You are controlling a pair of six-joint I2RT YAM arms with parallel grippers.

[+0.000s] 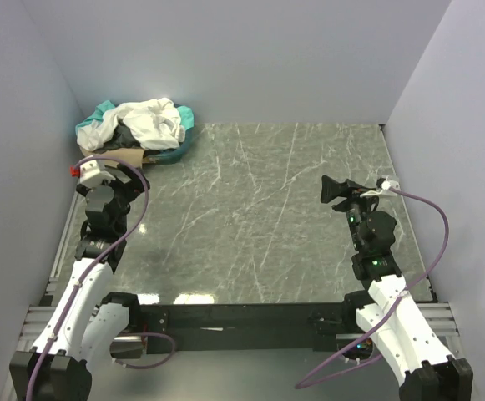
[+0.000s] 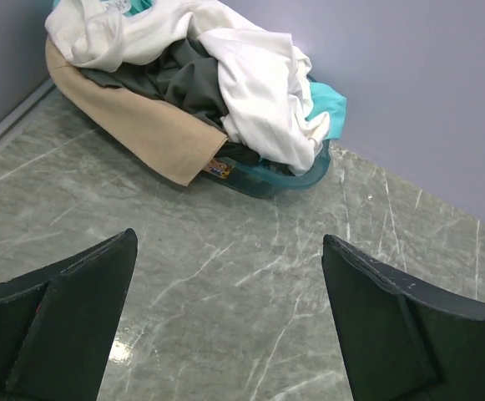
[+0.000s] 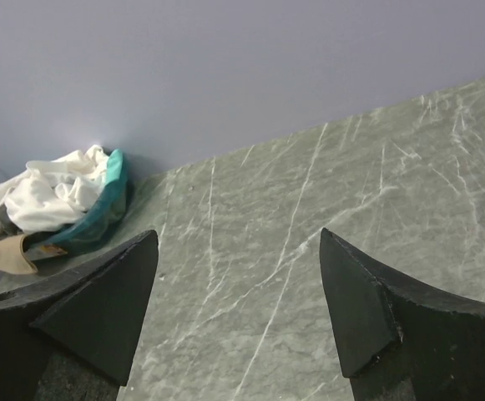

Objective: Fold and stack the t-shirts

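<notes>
A crumpled heap of shirts lies in a teal basket (image 2: 263,180) at the table's back left corner. White cloth (image 1: 156,125) covers much of the heap. Turquoise (image 2: 329,109), dark grey (image 2: 188,79) and tan (image 2: 138,125) cloth also shows, the tan piece hanging over the front rim. Just in front of the basket is my left gripper, open and empty, apart from the cloth. My right gripper stands open above the right side of the table, far from the heap, with nothing between its fingers. How many shirts the heap holds is hidden.
The marbled grey table (image 1: 242,213) is bare across its middle and right. Plain grey walls (image 1: 242,58) close it in at the back and both sides. A purple cable (image 1: 447,230) loops outward from the right arm; another runs along the left arm.
</notes>
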